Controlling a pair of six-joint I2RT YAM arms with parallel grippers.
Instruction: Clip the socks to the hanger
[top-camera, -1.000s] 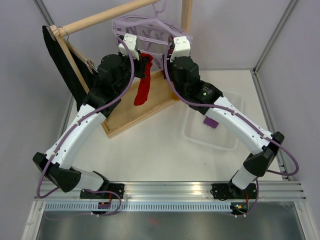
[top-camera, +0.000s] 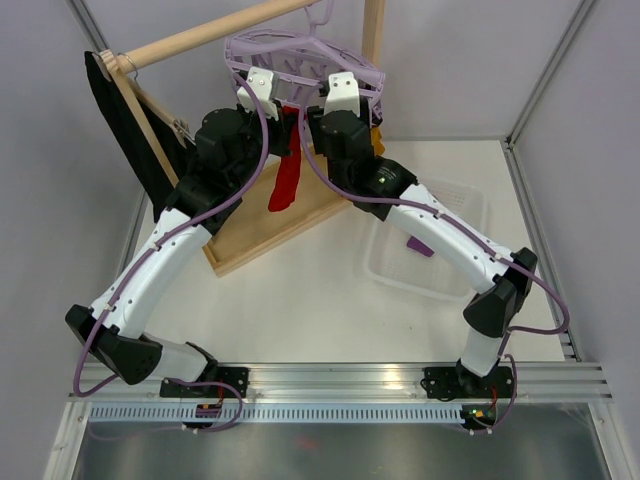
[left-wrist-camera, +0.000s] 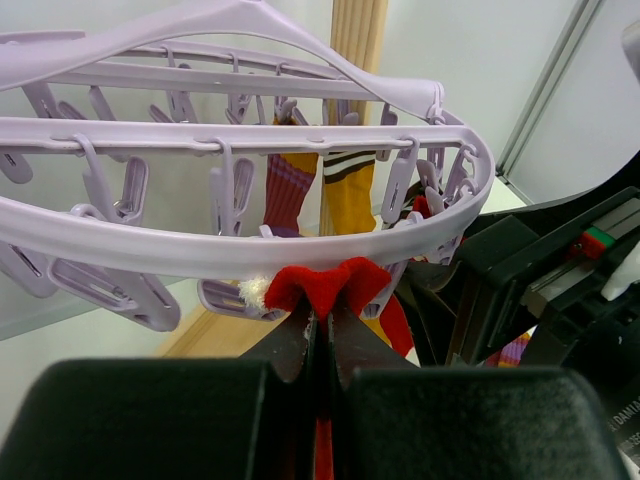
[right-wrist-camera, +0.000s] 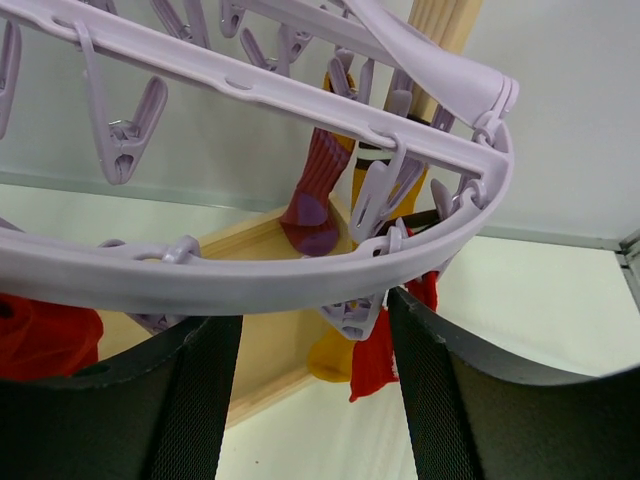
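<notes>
A lilac clip hanger (left-wrist-camera: 230, 250) hangs from the wooden rack, with socks clipped at the back: a striped sock (right-wrist-camera: 312, 200) and a yellow one (left-wrist-camera: 350, 200). My left gripper is shut on a red sock (left-wrist-camera: 330, 290), whose top is raised against the front rim; its length hangs below in the top view (top-camera: 285, 170). My right gripper is open just under the rim's corner, around or near a lilac clip (right-wrist-camera: 350, 310); the red sock shows at its left in the right wrist view.
A white bin (top-camera: 420, 270) with a purple item stands at the right of the table. The wooden rack (top-camera: 200, 25) and black cloth occupy the left back. The front middle of the table is clear.
My right gripper and arm have moved left along the hanger's front. My left gripper holds the red sock in the same place.
</notes>
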